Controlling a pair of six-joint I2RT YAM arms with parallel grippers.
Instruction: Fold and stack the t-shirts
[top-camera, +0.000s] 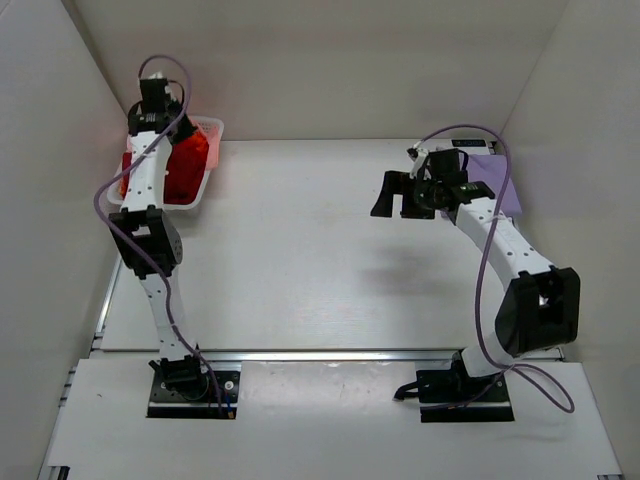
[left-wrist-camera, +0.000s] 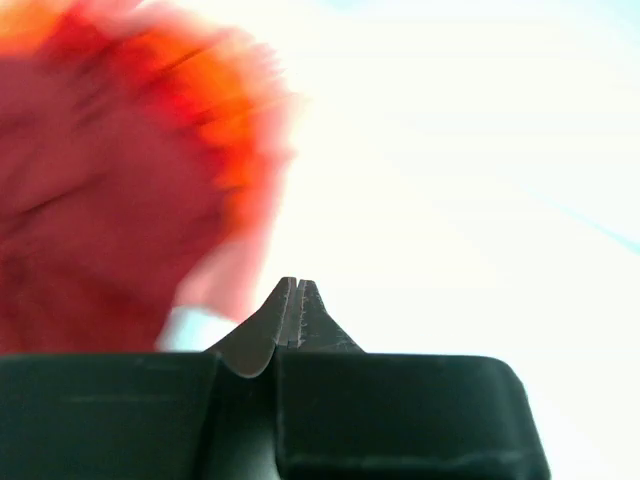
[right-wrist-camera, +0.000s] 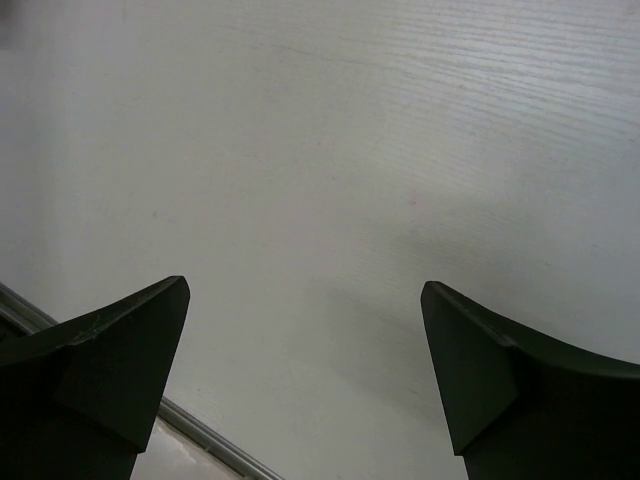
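A dark red t-shirt (top-camera: 184, 170) lies bunched in the white basket (top-camera: 216, 126) at the table's far left corner, with orange-red and pink cloth around it. Above the basket is my left gripper; its fingertips meet with nothing between them. In the blurred, overexposed left wrist view, the red cloth (left-wrist-camera: 90, 200) lies to the left, outside those fingers. My right gripper stands open and empty over the bare table. A flat purple cloth (top-camera: 488, 172) lies at the far right, partly covered by the right arm.
The white tabletop (top-camera: 300, 240) is clear across the middle. Walls rise at the back and both sides. A small black and white object (top-camera: 468, 143) sits by the back wall at right. A purple cable (top-camera: 104, 205) loops along each arm.
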